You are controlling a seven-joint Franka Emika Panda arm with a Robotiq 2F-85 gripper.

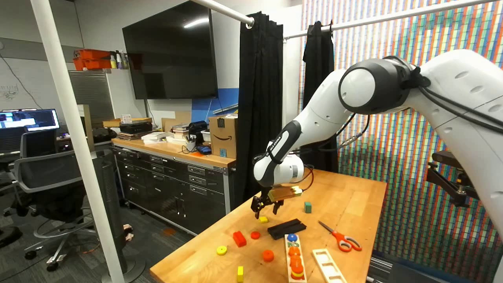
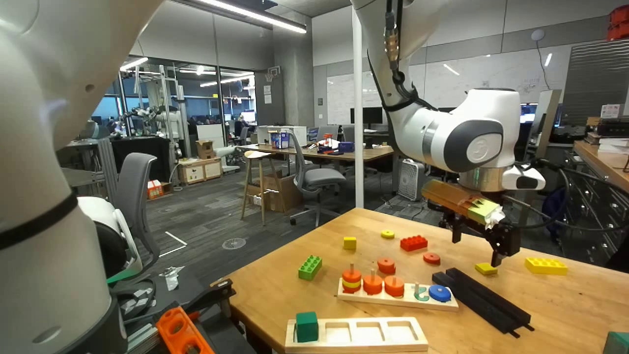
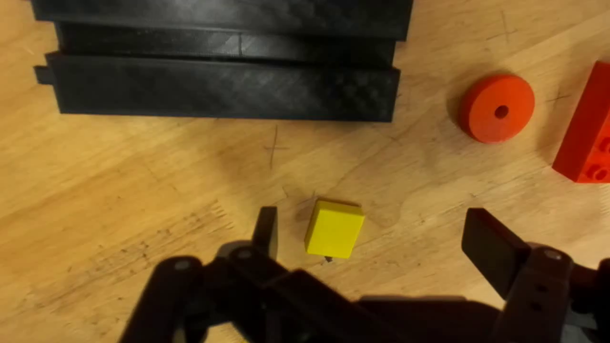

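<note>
Below my gripper a small yellow block (image 3: 334,229) lies flat on the wooden table. The gripper stands wide open, its dark fingers on either side of the block in the wrist view, and the block sits closer to the left finger (image 3: 266,231). Nothing is held. In exterior view 2, the same yellow block (image 2: 486,269) shows just under the gripper (image 2: 476,250). Exterior view 1 has the gripper (image 1: 266,214) low over the table, above the block (image 1: 263,219).
Close by lie a black grooved piece (image 3: 228,88), an orange-red disc (image 3: 497,108) and a red brick (image 3: 592,131). A larger yellow brick (image 2: 546,266) rests on the other side. Farther off are a peg board (image 2: 395,298), a slotted wooden tray (image 2: 377,334) and scissors (image 1: 344,240).
</note>
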